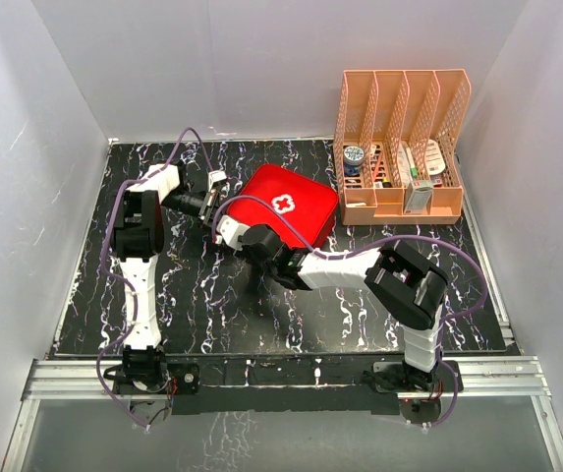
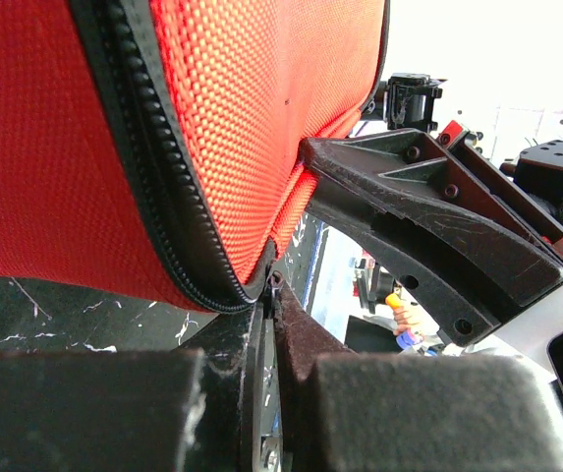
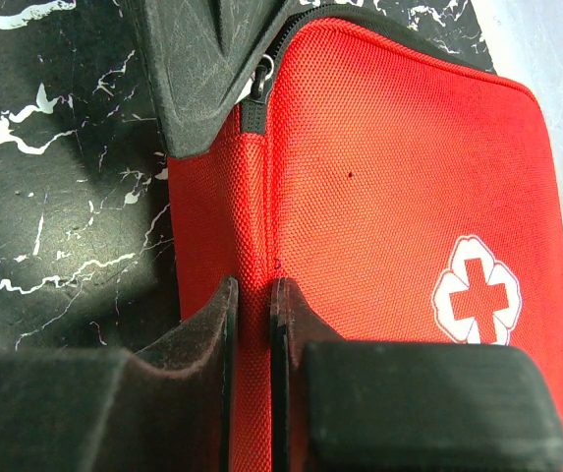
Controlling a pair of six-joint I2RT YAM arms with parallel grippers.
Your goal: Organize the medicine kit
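Observation:
The red medicine bag (image 1: pixel 293 192) with a white cross lies at table centre, its zipped edge toward my grippers. My left gripper (image 1: pixel 214 211) is at the bag's left side; in the left wrist view its fingertips (image 2: pixel 271 295) are shut at the lower end of the black zipper strip, whether holding the tab cannot be seen. My right gripper is shut on the red fabric edge of the bag, just below the zipper pull (image 3: pixel 259 84). The left gripper's black housing shows above it in the right wrist view.
A pink organizer (image 1: pixel 399 211) with compartments holding a jar, boxes and small items stands at the back right. The front and left of the black marble table (image 1: pixel 202 315) have bare room; grey walls surround it.

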